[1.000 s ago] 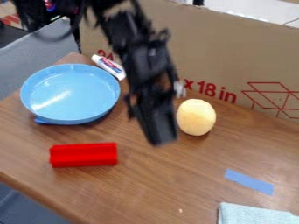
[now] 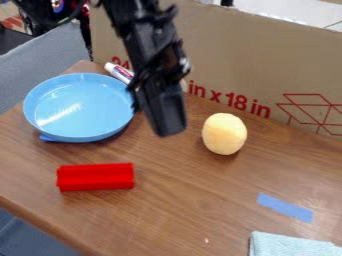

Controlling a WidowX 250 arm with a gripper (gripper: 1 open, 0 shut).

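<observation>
The black arm reaches down from the top of the view, its gripper (image 2: 164,110) hanging above the table between a blue plate and a pale yellow oval object (image 2: 225,134). The gripper is motion-blurred, and its fingertips are not clear enough to tell how they stand. The blue plate (image 2: 78,110) rests at the left. A red block (image 2: 95,176) lies on the near left of the wooden table (image 2: 174,210). A white tube (image 2: 118,73) lies behind the plate, partly hidden by the arm.
A cardboard panel (image 2: 274,70) stands along the back. A blue tape strip (image 2: 285,208) and a folded light cloth (image 2: 287,244) are at the right. The middle front of the table is clear.
The gripper has moved up and to the left from its lower position beside the yellow object. The objects on the table have not visibly moved.
</observation>
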